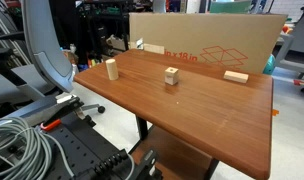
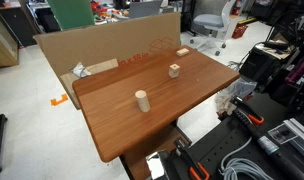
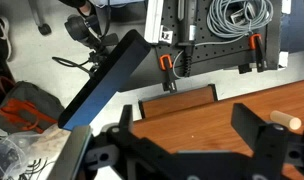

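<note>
A pale wooden cylinder (image 1: 111,69) stands upright near the table's edge. It also appears in exterior view 2 as a cylinder (image 2: 142,100), and in the wrist view as a cylinder (image 3: 285,119) at the right. Near mid-table sits a small wooden cube (image 1: 171,75), while a flat light block (image 1: 235,76) lies close to the cardboard. The wrist view looks down over the table's edge; along its bottom, my gripper has its dark fingers spread wide, holding nothing. Neither exterior view shows the fingers.
A cardboard sheet (image 2: 117,50) walls off one long side of the brown table (image 1: 207,110). The dark robot base (image 3: 212,60) carries coiled cable (image 3: 237,15) beside the table. A long dark panel (image 3: 105,85) slants over the floor. Much of the tabletop is bare.
</note>
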